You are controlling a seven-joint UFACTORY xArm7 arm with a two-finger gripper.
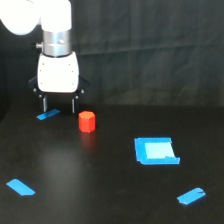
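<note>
A small red block (pixel 87 122) stands on the dark table, left of the middle. Up and to the left of it hangs my gripper (pixel 59 104), pointing down with its two fingers spread apart. It is open, and nothing shows between the fingers. The block is just to the right of the right finger, apart from it in this view. How high the fingertips are above the table is hard to tell.
A white square edged with blue tape (pixel 139 151) lies flat on the right side. Blue tape strips mark the table at front left (pixel 20 187), front right (pixel 191 196) and behind, near the gripper (pixel 48 115). Between them the table is clear.
</note>
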